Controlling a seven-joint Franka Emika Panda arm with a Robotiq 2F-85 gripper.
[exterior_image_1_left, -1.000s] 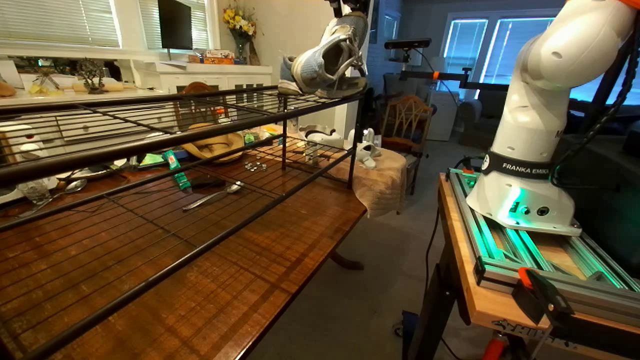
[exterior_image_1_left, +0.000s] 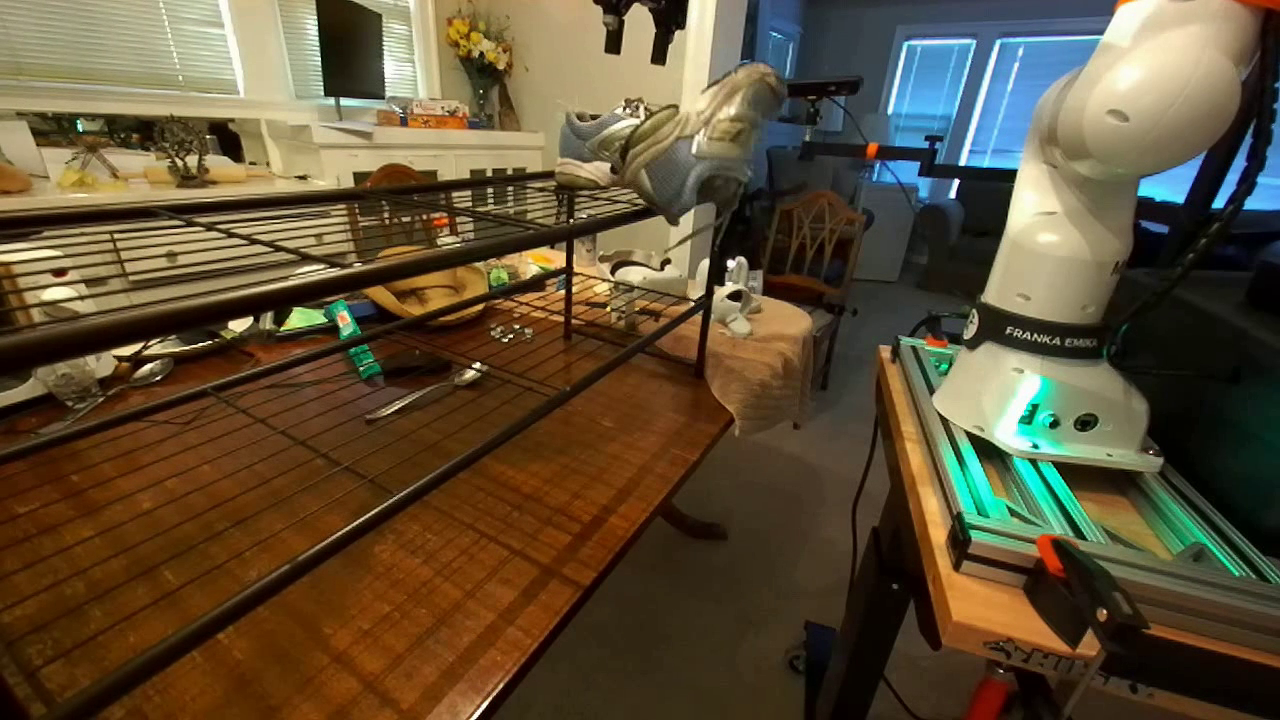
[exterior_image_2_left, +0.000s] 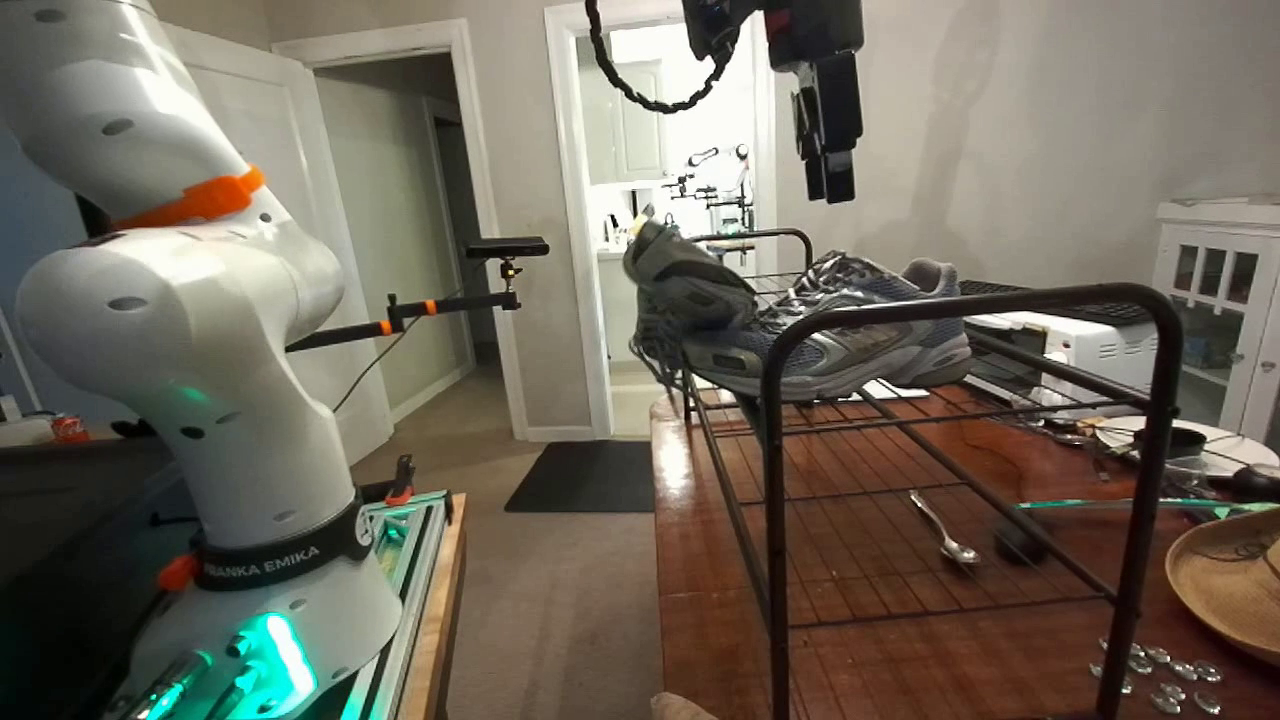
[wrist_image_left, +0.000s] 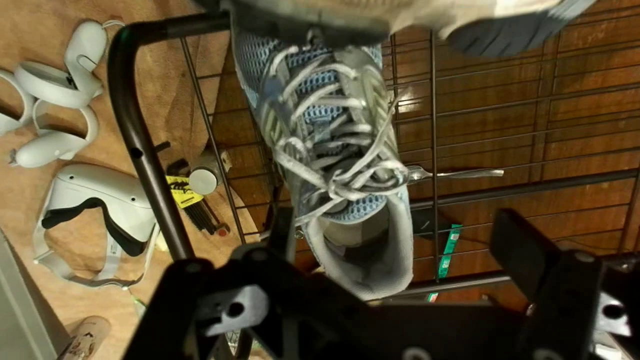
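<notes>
A grey-blue running shoe (exterior_image_2_left: 894, 342) rests on the top of the black wire rack (exterior_image_2_left: 960, 306), laces up in the wrist view. Its mate, a second shoe (exterior_image_1_left: 708, 144), is tipped at the rack's edge, against the first shoe's toe end; only part of this tipped shoe (wrist_image_left: 396, 15) shows along the top of the wrist view. Above both shoes hangs my gripper (exterior_image_1_left: 637, 46), open and empty. In the wrist view its fingers (wrist_image_left: 520, 246) are spread wide, with the first shoe's heel opening visible between and below them.
Below the rack, a spoon (exterior_image_1_left: 426, 392) and a green packet (exterior_image_1_left: 351, 340) lie on the wooden table (exterior_image_1_left: 480, 576). A white headset (wrist_image_left: 102, 204) and controllers (wrist_image_left: 63, 84) are on a cloth-covered table past the rack's end. Most of the rack top is bare.
The gripper has let go of the second shoe and shifted left in exterior view 1. That shoe has tipped over and now leans outward at the rack's edge.
</notes>
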